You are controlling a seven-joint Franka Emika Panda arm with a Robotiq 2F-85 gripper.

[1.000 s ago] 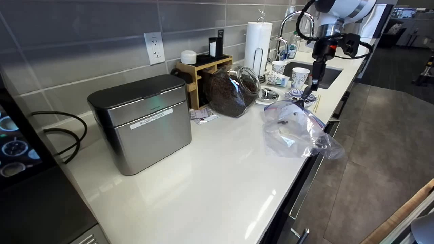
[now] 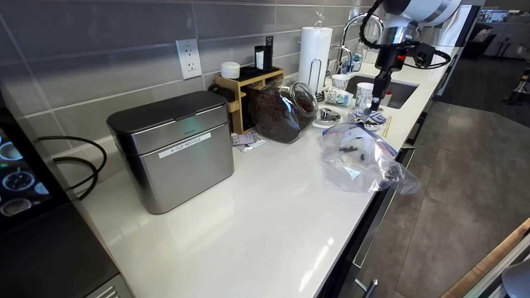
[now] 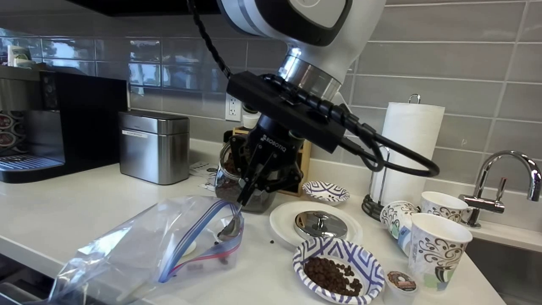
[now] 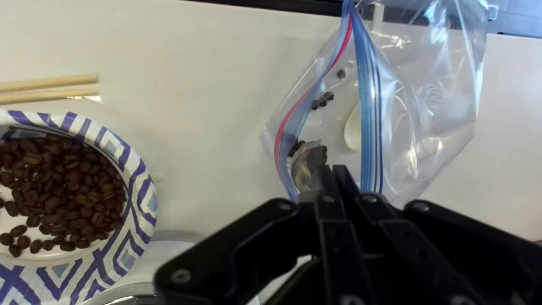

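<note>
Tilted downward, my gripper (image 3: 241, 202) is shut on a metal spoon (image 3: 232, 227), whose bowl is at the mouth of a clear zip bag (image 3: 142, 239). From the wrist view, the bag (image 4: 427, 117) lies with its blue and pink-edged mouth spread open. Several coffee beans (image 4: 323, 101) and a pale spoon-shaped thing (image 4: 352, 128) show inside it. The held spoon's bowl (image 4: 306, 170) is partly hidden by the bag's film and my fingers (image 4: 325, 178). A blue-patterned paper bowl (image 3: 373, 262) holds a heap of coffee beans (image 3: 330, 274).
Near the patterned bowl stand paper cups (image 3: 439, 244), a coffee pod (image 3: 401, 281) and a plate (image 3: 279, 218) with a metal lid (image 3: 321, 225). Chopsticks (image 4: 48, 82) lie beside the bowl. The bean jar (image 2: 283, 111) is by the wall; counter left of the bag is clear.
My gripper has shifted slightly left in exterior view 1, toward the wall. More dark beans show inside the bag now. The bag itself has barely moved.
</note>
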